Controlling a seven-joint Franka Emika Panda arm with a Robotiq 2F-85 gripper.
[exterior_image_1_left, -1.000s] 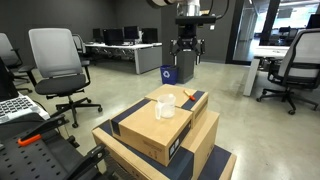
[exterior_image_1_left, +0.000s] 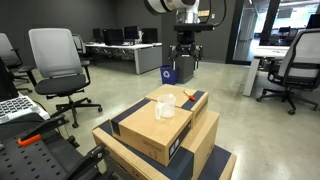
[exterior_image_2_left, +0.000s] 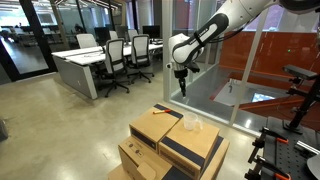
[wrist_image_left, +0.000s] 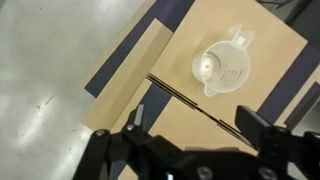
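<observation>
A clear measuring cup (exterior_image_1_left: 166, 106) with a handle stands on top of the cardboard boxes (exterior_image_1_left: 148, 130). In the wrist view the cup (wrist_image_left: 222, 66) is seen from above, beyond the fingers, and looks empty. My gripper (exterior_image_1_left: 187, 50) hangs well above and behind the boxes in exterior view 1, apart from everything. The second exterior view also has the gripper (exterior_image_2_left: 183, 92) in the air behind the cup (exterior_image_2_left: 192, 122). The dark fingers (wrist_image_left: 133, 142) stand wide apart at the bottom of the wrist view, open, with nothing held between them.
A small orange-red item (exterior_image_1_left: 192, 97) lies on the box top behind the cup. The boxes stand at different heights with dark tape bands. Open grey floor (exterior_image_2_left: 70, 130) surrounds them, and office chairs (exterior_image_1_left: 59, 65) stand farther off.
The arm has shifted slightly, its gripper a little lower than a second ago. The cup and boxes have stayed in place.
</observation>
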